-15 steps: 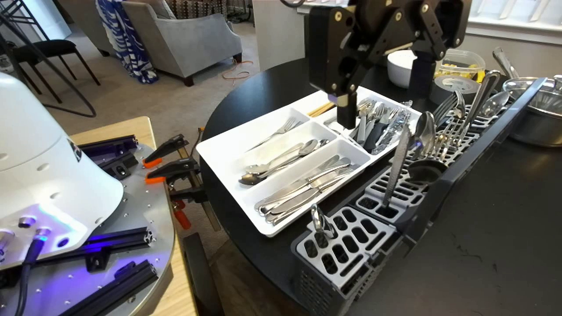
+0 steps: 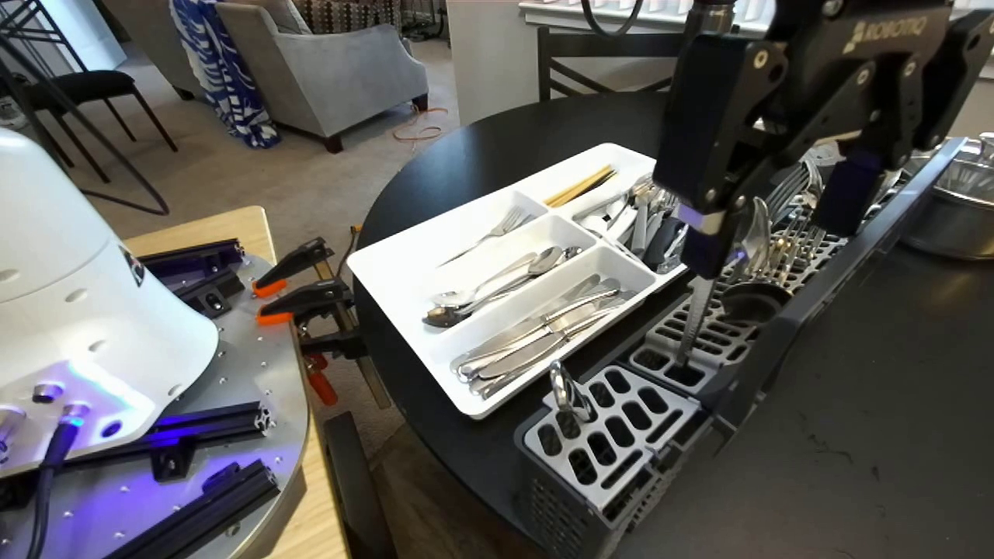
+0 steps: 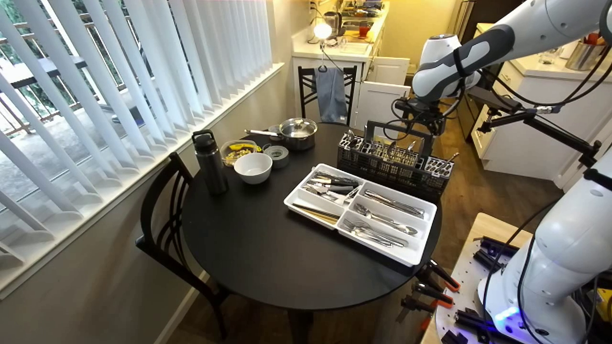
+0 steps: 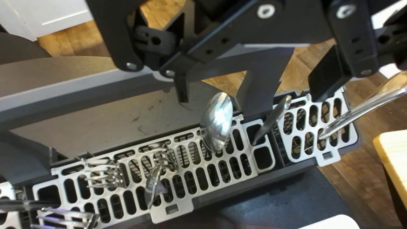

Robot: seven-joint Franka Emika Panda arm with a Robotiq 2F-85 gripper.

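Note:
Above the dark cutlery basket (image 4: 126,202) my gripper stands open, its two fingers wide apart and nothing held between them. In the wrist view, a knife (image 4: 271,121) rises from an open slot of the basket, below the gap between the fingers. A spoon (image 4: 216,121) stands left of it with its bowl upward, and a shiny handle (image 4: 366,103) leans out at the right end. Several forks (image 4: 106,175) stand further left. The white cutlery tray (image 2: 396,270) beside the basket holds sorted knives (image 2: 545,340), spoons (image 2: 503,284) and forks (image 2: 489,233).
The basket's tall handle (image 3: 371,131) rises near my arm. A lidded pot (image 3: 299,136), a white bowl (image 3: 252,167), a food container (image 3: 236,150) and a dark bottle (image 3: 210,163) stand further along the table. The table's near left part is bare.
My gripper has shifted right in exterior view 1, from over the tray to over the basket. It now covers part of the upright knife there. Tray and basket have not moved.

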